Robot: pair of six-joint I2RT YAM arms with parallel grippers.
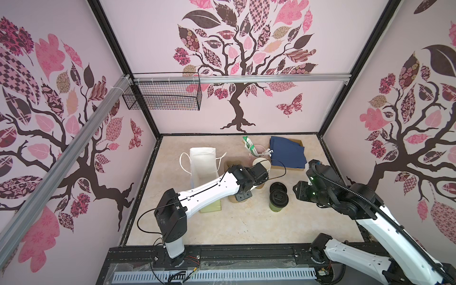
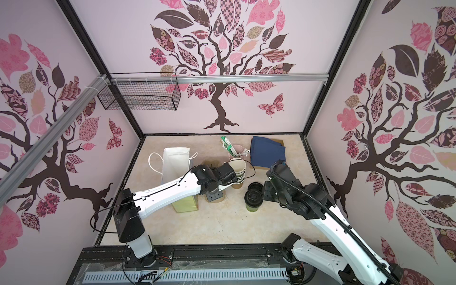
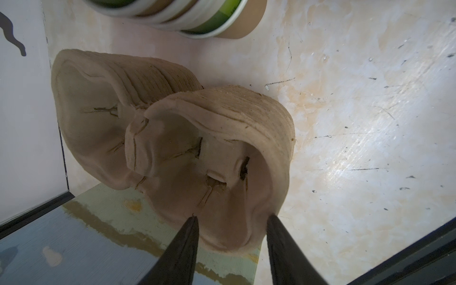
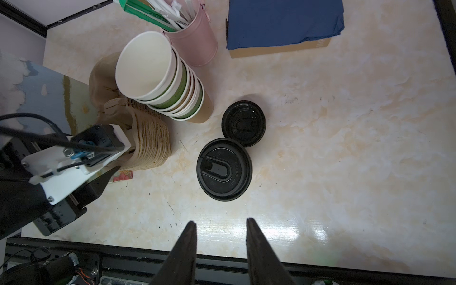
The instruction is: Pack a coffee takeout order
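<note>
My left gripper is open over the stacked moulded cardboard cup carriers, its fingertips at the near rim. A stack of paper cups stands beside the carriers. Two black lids sit right of them; the top left view shows a green cup under the front one. A white handled bag stands at the left. My right gripper is open above the counter, near the lids, with nothing between its fingers.
A pink bucket of straws and stirrers and blue napkins stand at the back. The counter's right and front are clear. A wire basket hangs high at the back left.
</note>
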